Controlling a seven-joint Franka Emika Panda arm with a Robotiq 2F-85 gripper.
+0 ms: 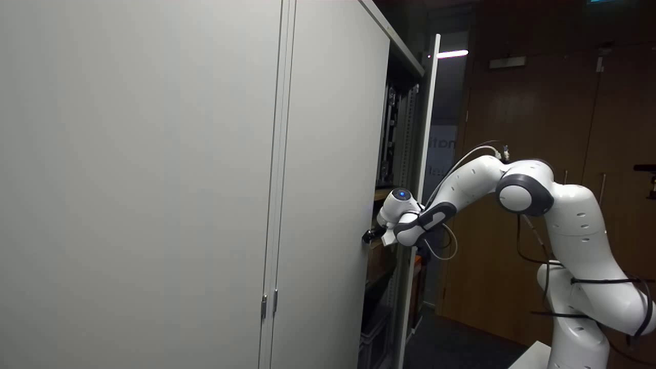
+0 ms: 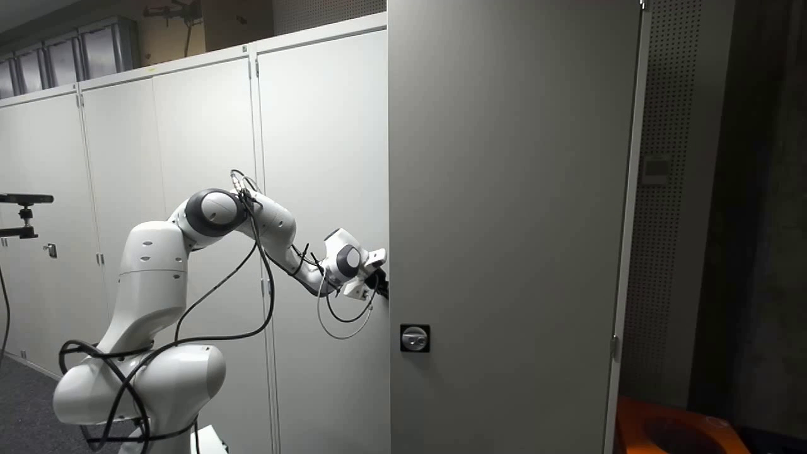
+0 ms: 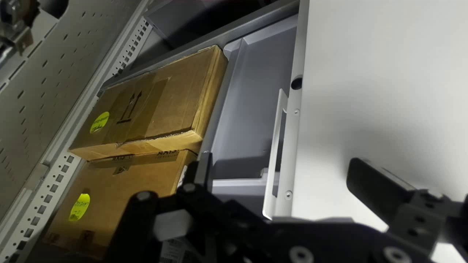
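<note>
A tall cabinet stands with one white door leaf [image 1: 332, 160] across its front and another, the open door [image 2: 514, 212], swung outward with a round lock [image 2: 414, 338] on its face. My gripper is open, holding nothing. In the wrist view, one black finger [image 3: 203, 168] appears on the interior side of the white leaf's edge [image 3: 287, 168] and the other in front of its white face [image 3: 386, 87]. Whether either touches the leaf I cannot tell. From the second exterior view, the open door partly hides the gripper.
Inside the cabinet, two cardboard boxes [image 3: 153, 105] lie beside a perforated side wall [image 3: 61, 74]. A thin bracket [image 3: 275, 153] juts from the leaf's inner edge. The open door stands close beside my wrist. Cables [image 2: 257, 333] hang loosely along the arm.
</note>
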